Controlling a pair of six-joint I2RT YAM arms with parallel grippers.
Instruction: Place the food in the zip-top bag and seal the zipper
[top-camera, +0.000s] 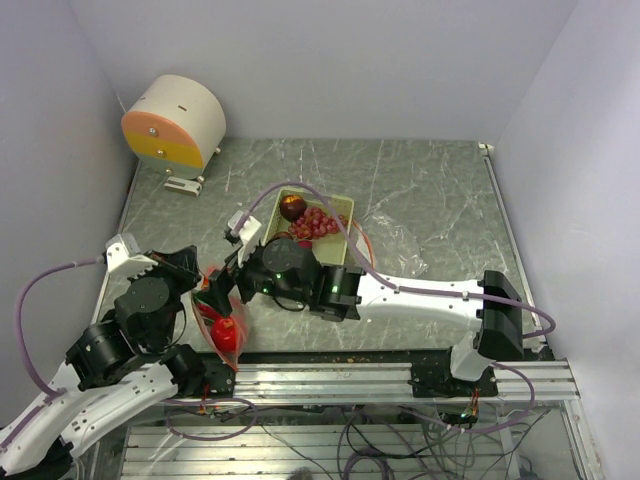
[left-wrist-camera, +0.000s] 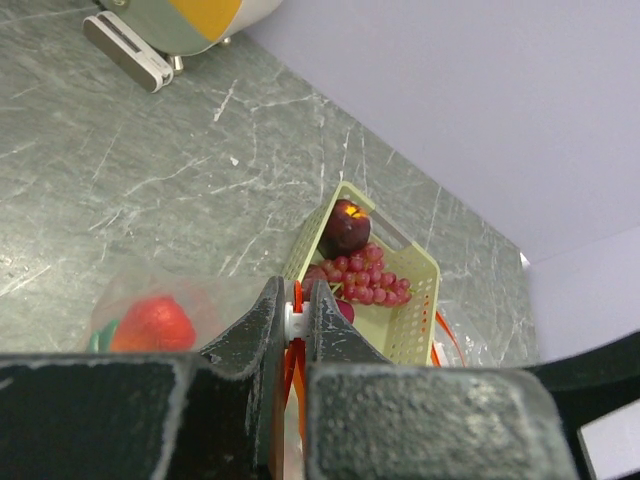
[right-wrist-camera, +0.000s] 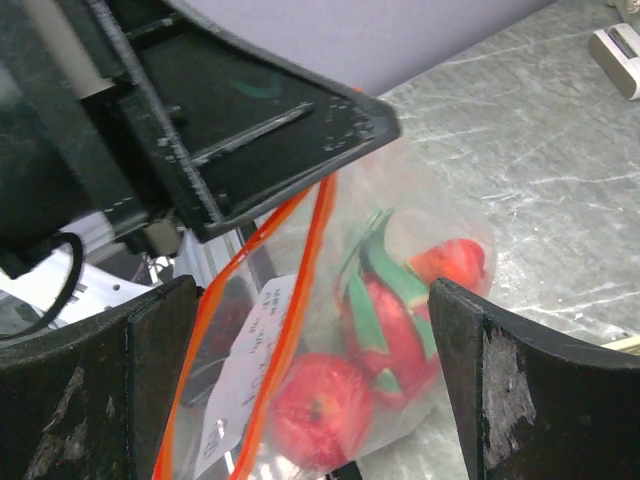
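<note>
The clear zip bag (right-wrist-camera: 455, 215) has two orange zip strips (right-wrist-camera: 315, 235) that stand apart in the right wrist view. Inside it lie a round red item (right-wrist-camera: 320, 410) and red food with green parts (right-wrist-camera: 385, 335). My left gripper is shut on the bag's orange zip edge, with a small white slider (left-wrist-camera: 296, 322) between its fingers. My right gripper is open; the zip strips run through the space between its fingers. From above, it sits close beside the left one, partly covering the bag (top-camera: 228, 335).
Behind the right arm stands a pale green basket (left-wrist-camera: 412, 262) with grapes (left-wrist-camera: 370, 278) and a dark round fruit (left-wrist-camera: 346, 228). Another clear bag (top-camera: 395, 245) lies to its right. A cream drum-shaped box (top-camera: 190, 115) is at the back left. The right side of the table is otherwise free.
</note>
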